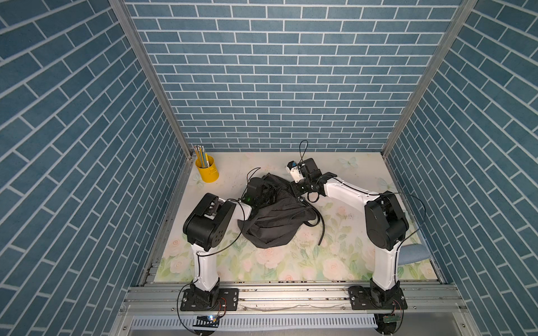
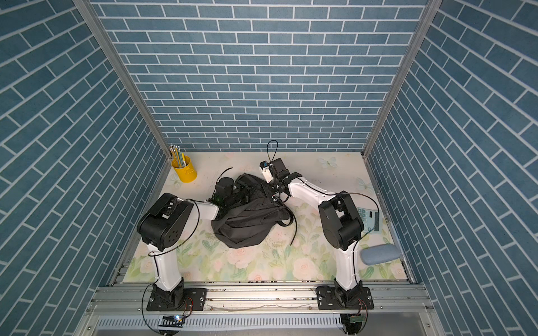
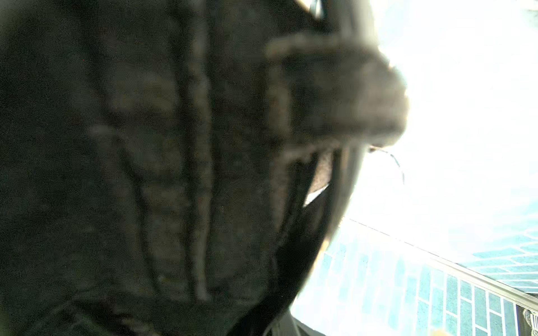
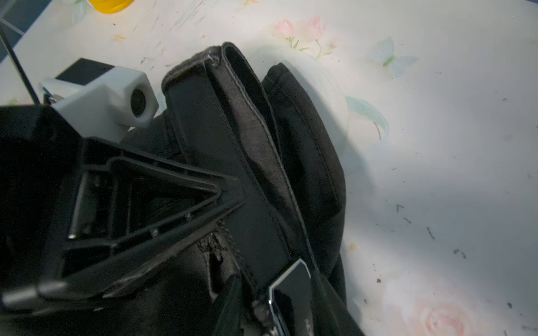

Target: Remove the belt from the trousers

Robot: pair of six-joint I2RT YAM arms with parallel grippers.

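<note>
The dark grey trousers (image 1: 274, 224) lie bunched in the middle of the table. A black belt (image 4: 201, 123) runs along their waistband, with its metal-edged buckle (image 4: 291, 294) low in the right wrist view. The belt's loose tail (image 1: 322, 230) curls onto the table on the right. My left gripper is shut with its tip against the belt; nothing clear shows between its fingers. In the left wrist view, a belt loop (image 3: 336, 95) crosses the belt, and dark cloth hides most else. My right gripper is open, its fingers either side of the buckle.
A yellow cup (image 1: 208, 169) of pencils stands at the back left. On the right lie a blue-grey case (image 2: 381, 254) and a calculator (image 2: 370, 220). Both grippers are close together over the waistband. Bare table lies in front and to the right.
</note>
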